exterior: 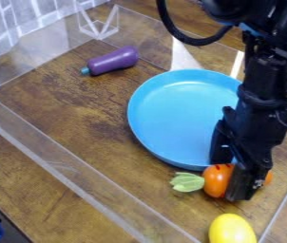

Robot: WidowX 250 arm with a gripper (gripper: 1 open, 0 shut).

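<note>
The black gripper (235,176) is low at the right, its fingers down over an orange carrot (216,183) with pale green leaves (188,181), just in front of a blue plate (172,114). The fingers overlap the carrot, and whether they are closed on it cannot be told. The arm hides part of the plate's right side.
A purple eggplant (110,61) lies at the upper left, and a yellow object (231,230) at the bottom edge below the carrot. Clear plastic walls edge the wooden surface (70,133), which is bare left of the plate.
</note>
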